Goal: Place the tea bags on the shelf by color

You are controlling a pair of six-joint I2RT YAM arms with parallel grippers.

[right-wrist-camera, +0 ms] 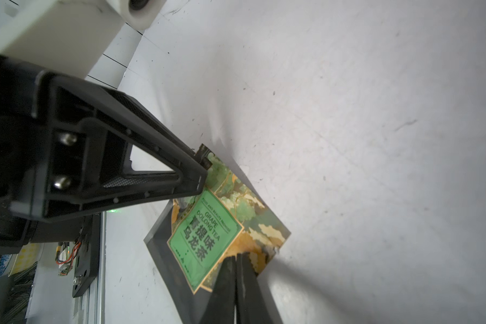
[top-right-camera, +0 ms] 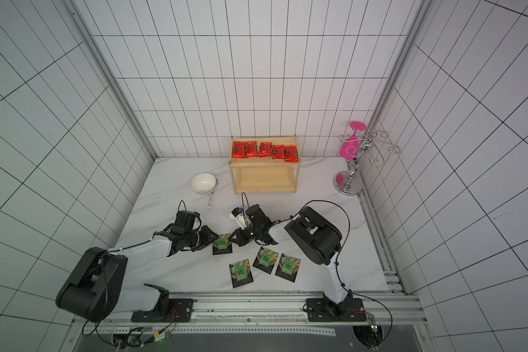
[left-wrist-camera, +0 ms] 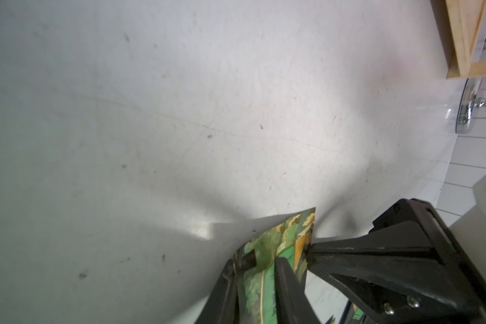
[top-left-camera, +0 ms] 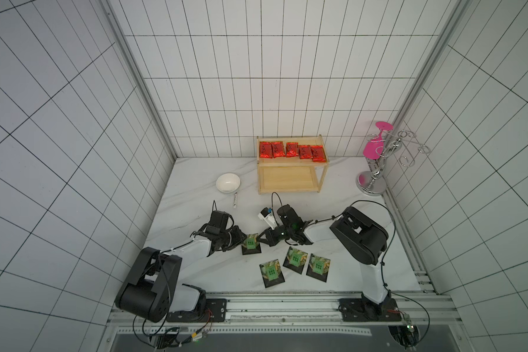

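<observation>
A dark tea bag with a green label lies on the table between my grippers. My left gripper is part open at its left edge, the bag's printed end between or under the fingertips. My right gripper looks shut at the bag's other edge; whether it pinches the bag is hard to tell. More green tea bags lie in front. Red tea bags fill the upper tier of the wooden shelf; the lower tier is empty.
A white bowl with a handled utensil below it sits left of the shelf. A chrome stand with pink items stands at the back right. The back middle of the table in front of the shelf is clear.
</observation>
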